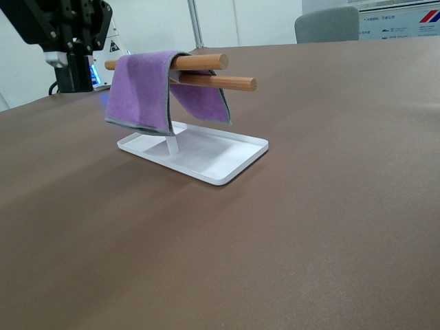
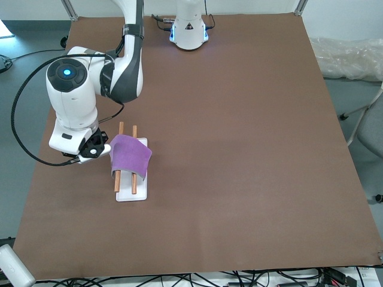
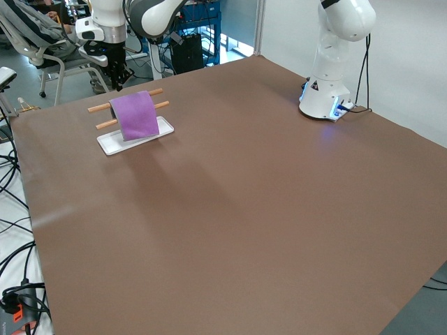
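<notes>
A purple cloth with grey edging [image 1: 140, 93] drapes over two wooden rods [image 1: 216, 82] of a small rack on a white rectangular base [image 1: 213, 155], seen in all three views. My gripper [image 1: 72, 72], black, is at the upper left of the top view, beside the rack and apart from the cloth there. In the right view the gripper [image 3: 117, 77] is above and behind the rack; in the left view it is just left of the cloth. Its fingertips are too hidden or small to tell whether it is open or shut.
The brown table [image 2: 239, 155] is largely clear. The base of my white arm [image 2: 187, 30] stands at the far edge in the left view. Cables run along a table edge, and chairs stand beyond the table.
</notes>
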